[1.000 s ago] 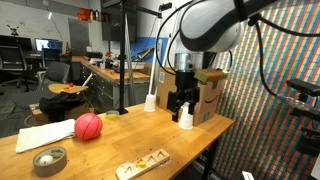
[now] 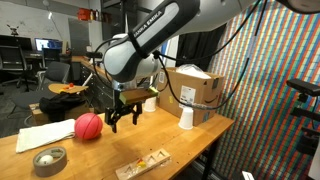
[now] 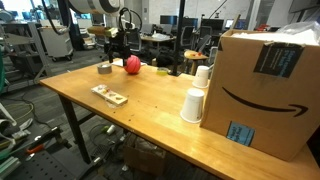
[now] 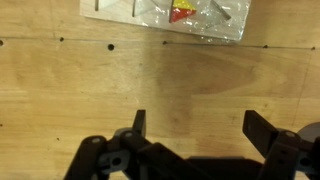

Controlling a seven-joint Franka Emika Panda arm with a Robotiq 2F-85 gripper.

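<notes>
Empty and open, my gripper [image 2: 125, 124] hangs over the table in exterior view 1, just right of the red ball [image 2: 88, 126]. In the wrist view its fingers stand wide apart, with bare wood between and ahead of the gripper. A pale flat tray [image 4: 165, 12] with a red and a yellow piece and dark slim parts crosses the top edge of that view. The same tray [image 3: 109, 95] lies near the table's edge in exterior view 2. A tape roll [image 2: 49, 160] rests at the near left.
A folded white cloth [image 2: 45, 136] lies behind the tape roll. White cups [image 2: 186, 118] stand near an open cardboard box [image 3: 260, 90]. A yellowish ring-like object [image 3: 162, 71] sits beyond the ball. The middle of the table [image 3: 150, 105] is clear.
My arm has swung left across the table, from in front of the white cup and box to beside the red ball. The objects on the table have not moved.
</notes>
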